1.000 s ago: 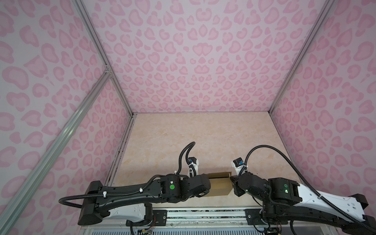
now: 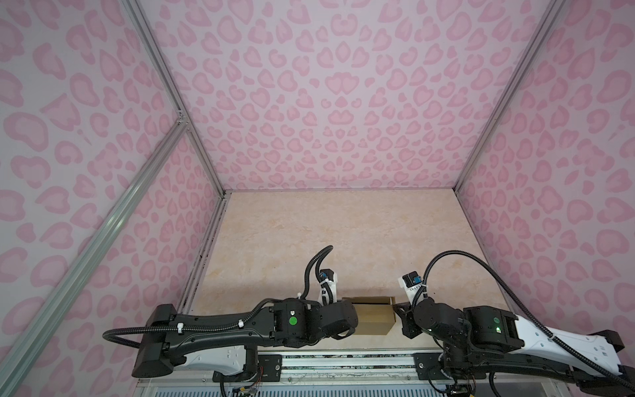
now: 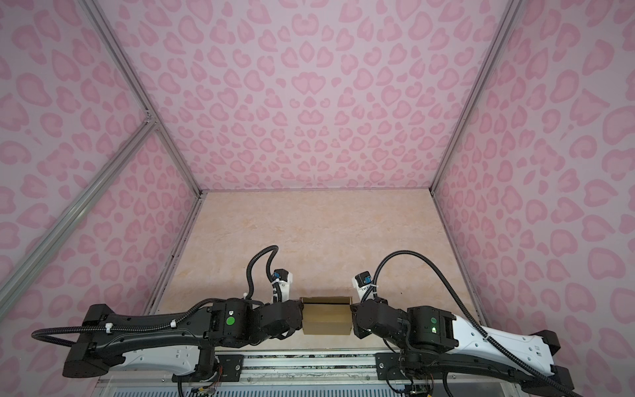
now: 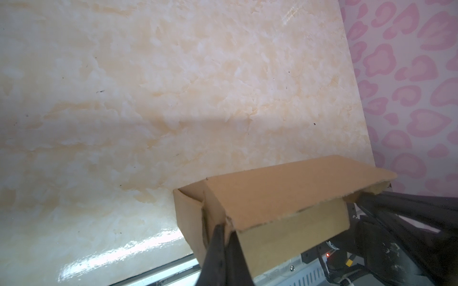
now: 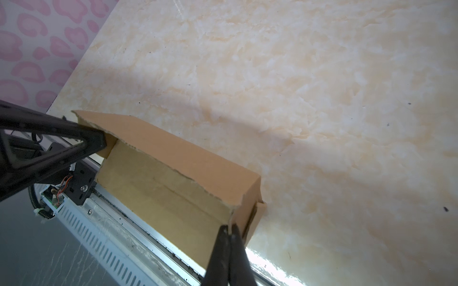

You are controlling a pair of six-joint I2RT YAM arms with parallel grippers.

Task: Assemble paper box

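The cardboard box [image 2: 373, 317] [image 3: 326, 321] stands at the near edge of the table [image 2: 337, 238], between my two grippers. In the wrist views its top panel [image 4: 300, 186] [image 5: 176, 157] lies over an open interior with pale inner walls. My left gripper is shut at the box's left end, fingertips touching the cardboard at the panel's corner. My right gripper is shut at the opposite end, tips against the corner below the panel. Whether thin cardboard is between either pair of fingertips is unclear.
The table is bare behind the box and to both sides. A metal rail [image 3: 304, 354] runs along the front edge, close to the box. Pink patterned walls [image 2: 340, 99] enclose the back and sides.
Both arms and the box have shifted slightly toward the front edge, the right arm also a little rightward. Both grippers remain at the box's ends.
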